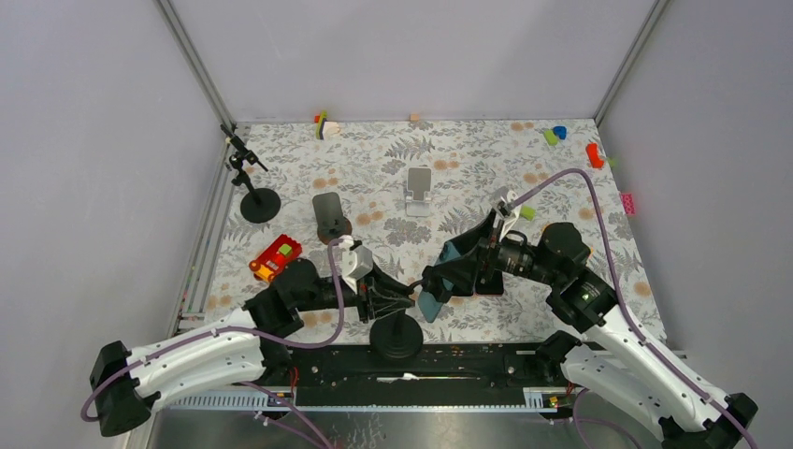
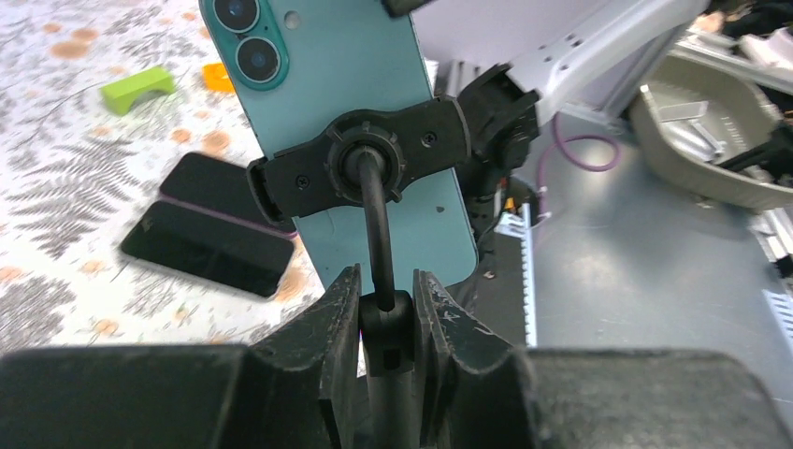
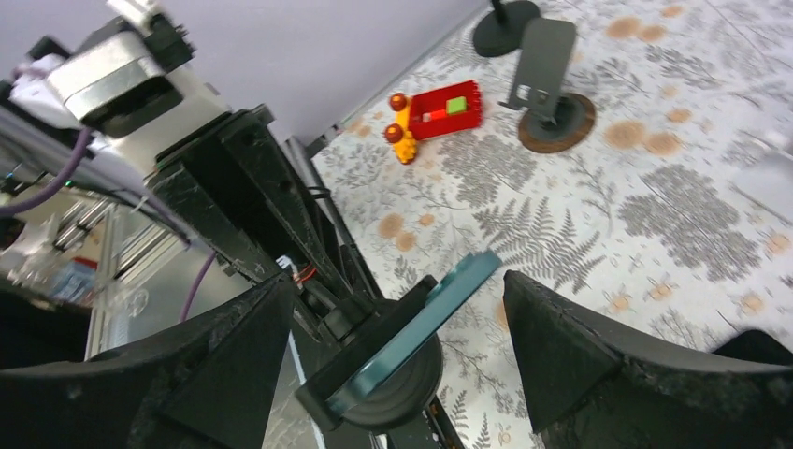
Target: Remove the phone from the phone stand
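Note:
A teal phone [image 2: 393, 70] sits in the black clamp [image 2: 309, 178] of a phone stand, its camera side facing the left wrist view. My left gripper is shut on the stand's stem just under the clamp. The stand's round base [image 1: 396, 337] rests at the table's front edge. In the right wrist view the phone [image 3: 411, 332] appears edge-on between the spread fingers of my right gripper, which is open around it. Both fingers look apart from the phone there. From above, the right gripper covers part of the phone.
Two dark phones [image 2: 210, 248] lie flat beside the stand. Further back are a grey phone holder [image 1: 329, 213], a white stand [image 1: 418, 191] and a red toy truck [image 1: 277, 255]. A black stand with an arm [image 1: 259, 204] occupies the left side. The table's back middle holds the white stand.

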